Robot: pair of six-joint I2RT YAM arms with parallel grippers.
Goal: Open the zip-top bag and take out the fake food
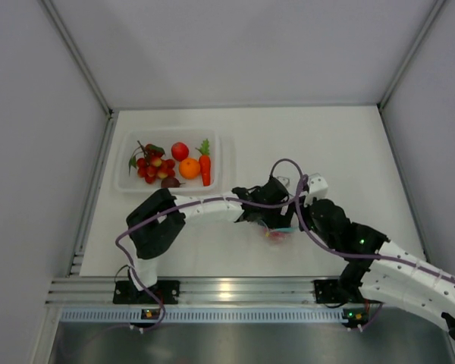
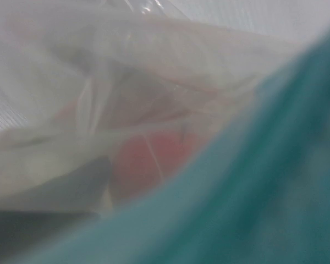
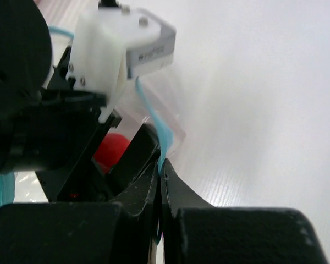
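Note:
The clear zip top bag (image 1: 275, 235) with a cyan seal and red food inside lies right of centre, partly hidden under both arms. In the left wrist view its film (image 2: 55, 66) fills the frame, red food (image 2: 154, 159) showing through and the cyan strip (image 2: 280, 154) blurred. My left gripper (image 1: 280, 212) is inside the bag's mouth; its fingers are hidden from above. In the right wrist view my right gripper is shut on the thin cyan seal (image 3: 159, 129), beside the black left gripper body, with red food (image 3: 113, 147) behind.
A white bin (image 1: 121, 159) at the back left holds a tomato, an orange, a carrot, grapes and a dark item. The back right and front left of the table are clear.

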